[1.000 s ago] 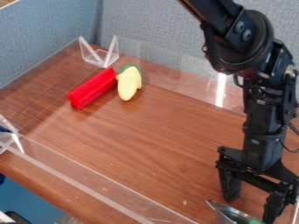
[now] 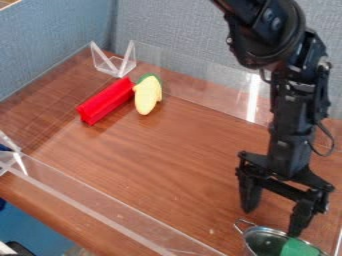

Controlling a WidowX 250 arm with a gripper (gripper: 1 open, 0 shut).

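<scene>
My black gripper point(image 2: 278, 205) is at the right, low over the table, its two fingers apart, just above a metal pot point(image 2: 258, 241) at the bottom right edge. A green object point(image 2: 297, 248) is in the pot, partly cut off by the frame. Whether anything is between the fingers is hard to tell; none shows. A red bar point(image 2: 107, 99) and a yellow corn-like toy point(image 2: 147, 96) lie at the back left of the wooden table point(image 2: 160, 170).
Clear plastic barriers point(image 2: 114, 60) stand at the table's back corner and edges. Grey-blue walls point(image 2: 47, 45) enclose the back and left. The middle of the table is clear.
The gripper has shifted slightly and now sits a little higher and further left than a moment ago. More of the pot and green object shows.
</scene>
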